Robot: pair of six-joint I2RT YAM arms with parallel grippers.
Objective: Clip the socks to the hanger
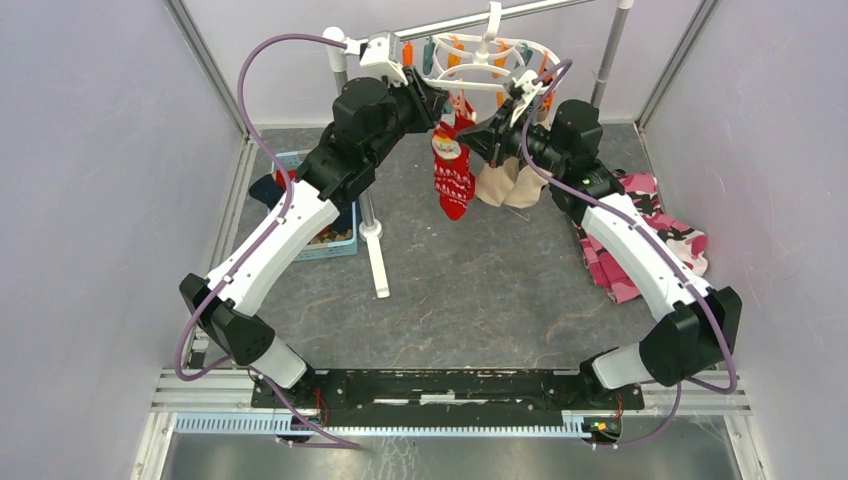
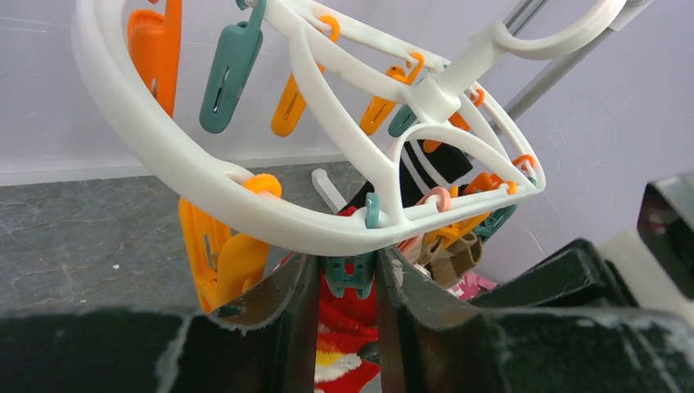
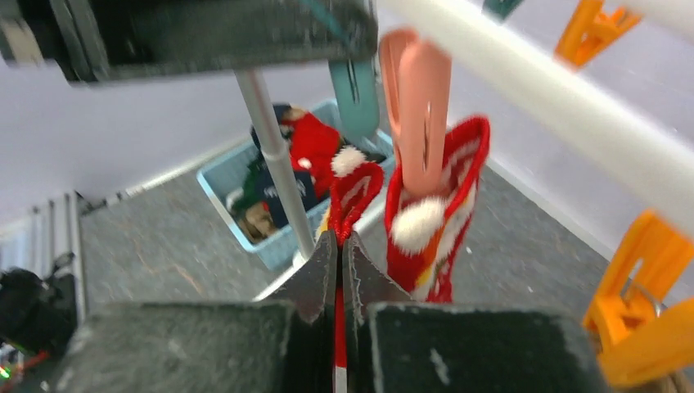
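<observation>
A red Christmas sock (image 1: 453, 180) with a white pattern hangs below the white round hanger (image 1: 475, 84). My left gripper is shut on a green clip (image 2: 349, 266) hooked over the hanger's rim. In the right wrist view, this green clip (image 3: 355, 97) ends just above a raised corner of the sock's cuff (image 3: 357, 193). My right gripper is shut on that cuff, thin red cloth running down between its fingertips. A pink clip (image 3: 424, 123) overlaps the cuff's other side; whether it bites the cloth I cannot tell.
Orange clips (image 2: 221, 254) and other green ones line the hanger. Beige socks (image 1: 511, 183) hang at its right. A blue basket (image 1: 330, 250) of socks stands left by the stand's post; pink cloth (image 1: 650, 235) lies on the right floor. Both grippers are close together.
</observation>
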